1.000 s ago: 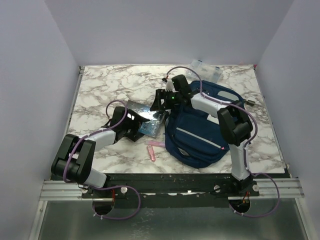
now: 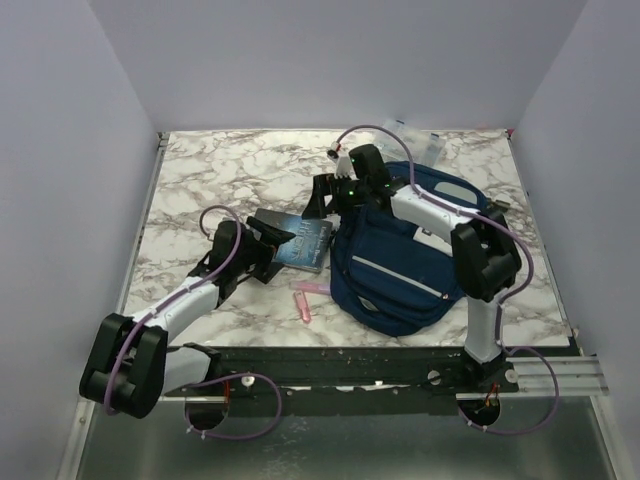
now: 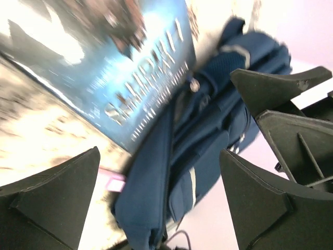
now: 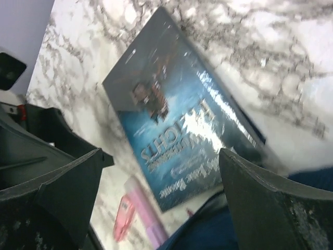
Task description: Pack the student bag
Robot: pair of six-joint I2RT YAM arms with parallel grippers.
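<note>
A dark blue book with "Wuthering Heights" on its cover lies flat on the marble table, left of the navy bag. Over the book's left part stands my left gripper, open and empty. My right gripper hangs at the book's upper right, by the bag's edge, also open with nothing between its fingers. In the right wrist view the whole book shows ahead of the open fingers. The left wrist view has the book at upper left and the bag beside it.
A pink pen-like item and a small pink-red tool lie below the book. Behind the bag sits a clear plastic case; a small dark object is at right. The table's left side is free.
The left gripper moved slightly left over the book. The right gripper went slightly right and rose. The bag looks unmoved, but the book shifted slightly.
</note>
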